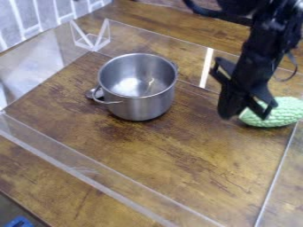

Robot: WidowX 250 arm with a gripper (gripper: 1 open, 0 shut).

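The black gripper [229, 106] is at the right of the camera view, blurred, its tips just left of a pale green corn-like object [275, 113] and above the wooden surface. It looks shut, with nothing visible between its fingers. A steel pot [137, 106] with side handles stands upright left of the gripper, a small thin light item inside.
Clear plastic walls [42, 62] border the wooden board [130, 168]. The front and middle of the board are bare. A blue object [17, 222] shows at the lower left corner.
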